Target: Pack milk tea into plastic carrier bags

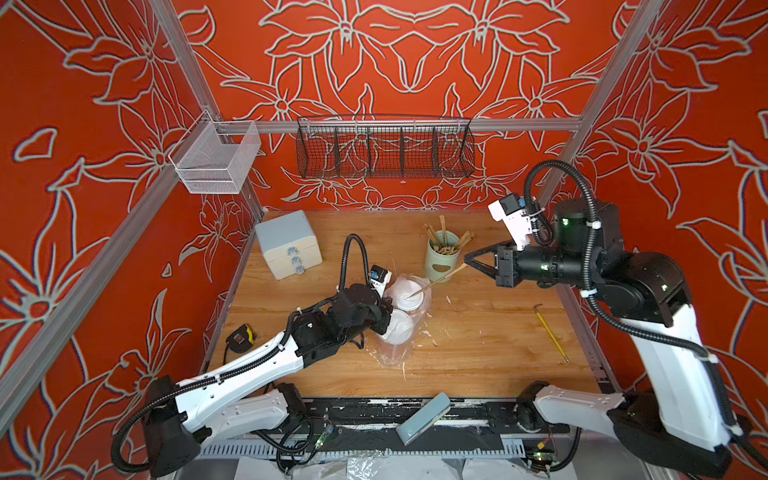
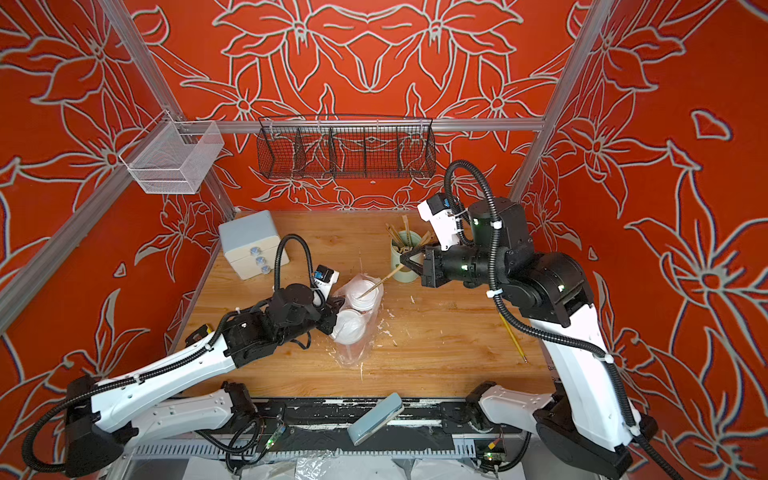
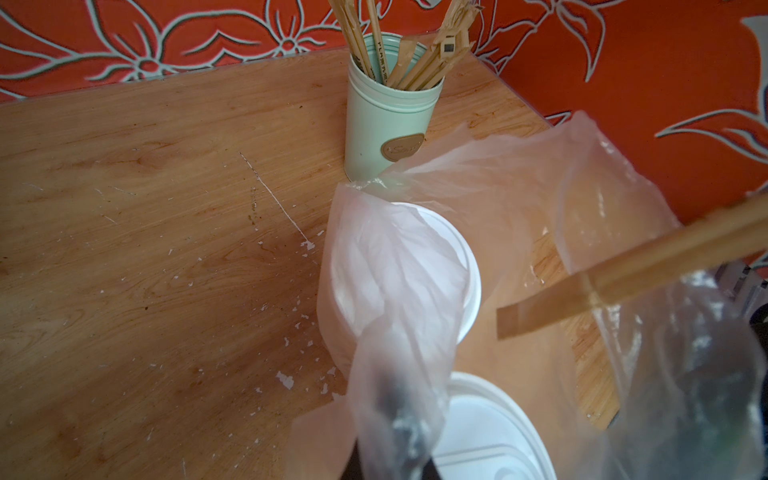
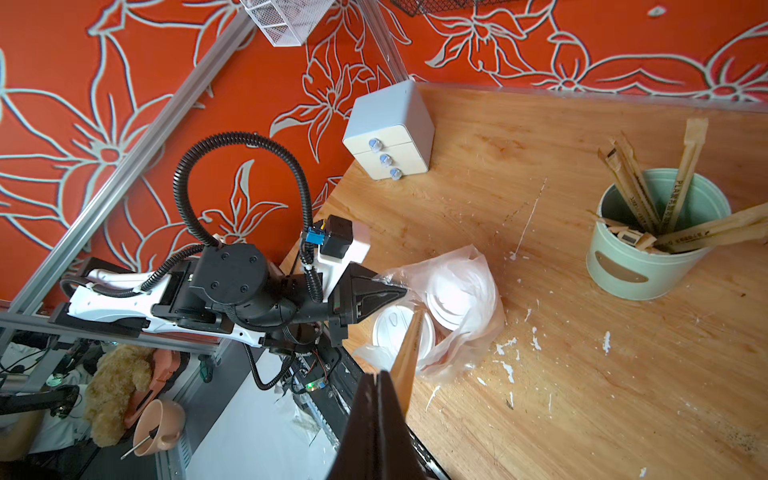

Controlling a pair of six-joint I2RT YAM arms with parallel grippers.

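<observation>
Two white-lidded cups stand side by side inside a clear plastic bag; the far cup's lid and the near cup's lid show through its mouth. My left gripper is shut on the bag's left edge, with bunched film covering its fingertips in the left wrist view. To the right and above the table, my right gripper is shut on one end of a paper-wrapped straw. The straw's free end points down-left over the bag's opening; whether it touches a lid I cannot tell.
A mint-green bucket with several wrapped straws stands behind the bag, to the right. A small drawer box is at the back left, a tape measure at the left edge, and a yellow tool at the right. The front-right table is clear except for the yellow tool.
</observation>
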